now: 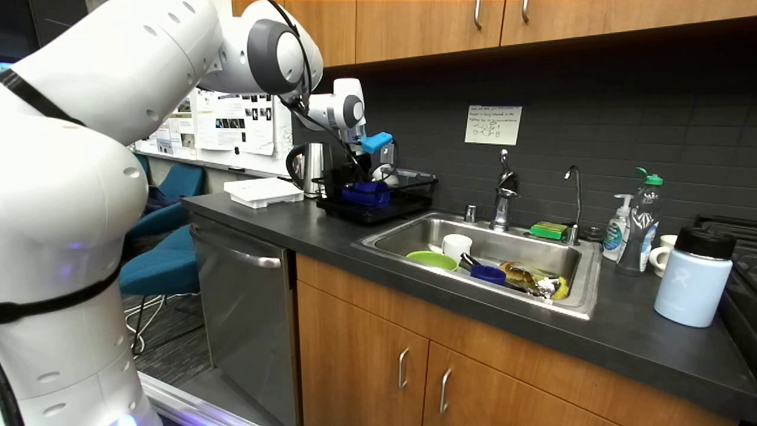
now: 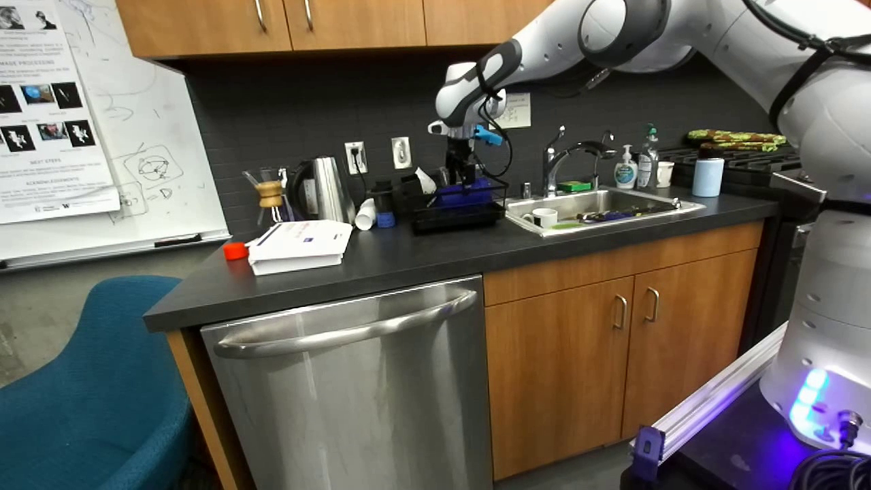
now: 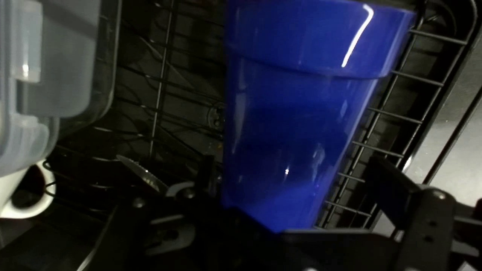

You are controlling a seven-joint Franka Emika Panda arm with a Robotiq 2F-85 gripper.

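Note:
A large blue cup (image 3: 289,117) lies on its side on the wires of the black dish rack (image 1: 383,207). In the wrist view its wide end points to the top and its narrow end reaches down between the fingers of my gripper. These stand open: the left finger is close to the cup's side, and a gap shows between the cup and the right finger. Both exterior views show my gripper (image 2: 461,166) pointing down over the rack, its tips partly hidden by dark parts.
Left of the cup lie a clear plastic container (image 3: 58,58), a white mug (image 3: 31,210) and a knife (image 3: 142,174). A kettle (image 2: 326,192) stands left of the rack; the sink (image 1: 397,235) with several dishes is right of it.

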